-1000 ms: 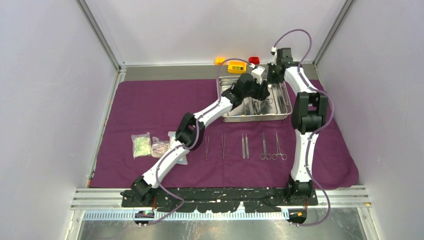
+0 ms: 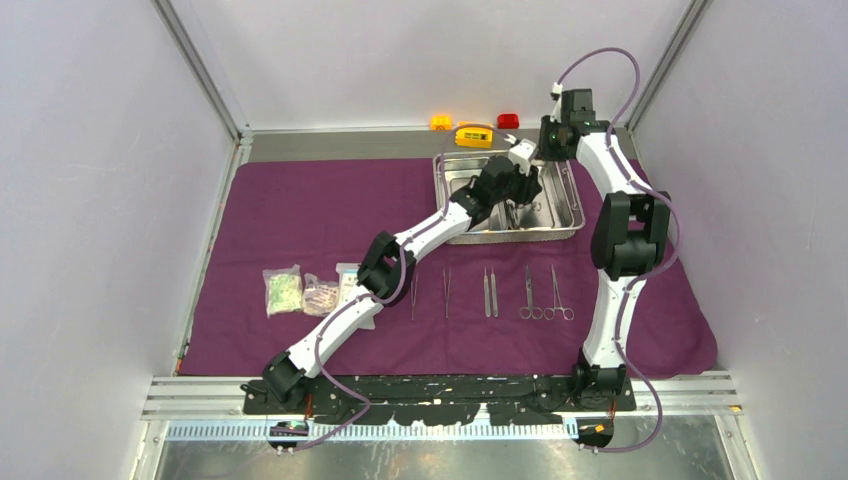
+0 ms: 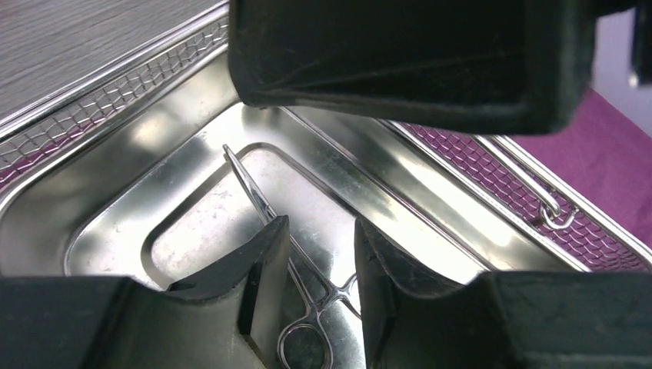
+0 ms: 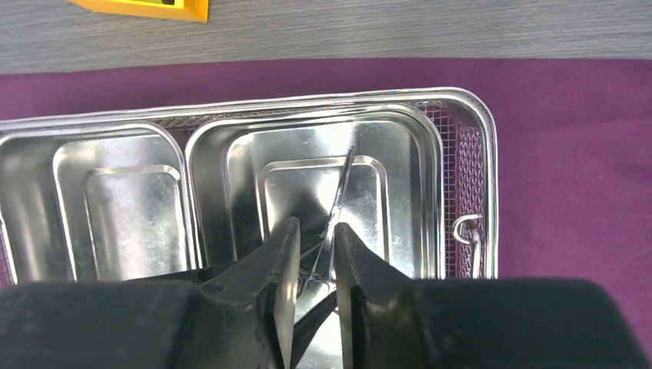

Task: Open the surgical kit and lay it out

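Note:
A ring-handled metal instrument [image 3: 247, 183] lies in the right tray compartment [image 4: 246, 211] of the metal basket [image 2: 510, 237]. Above its handle end, my left gripper is part open; nothing shows held between its fingers. My right gripper hovers over the basket's far right part, part open, with the instrument visible below in its gap. The right gripper's dark body crosses the top of the left wrist view. Laid in a row on the purple cloth [image 2: 320, 215] are tweezers [image 2: 447, 295], slim handles [image 2: 490, 293] and scissors [image 2: 557, 293].
Bagged supplies [image 2: 283, 291] lie at the left of the cloth. Behind the basket stand a yellow box [image 2: 474, 137] and a red item [image 2: 508, 121]. Both grippers are close together over the basket. The cloth's right side is largely clear.
My left gripper has shifted slightly right over the basket. The right arm has moved a little to the right and higher up. The instruments on the cloth stay put.

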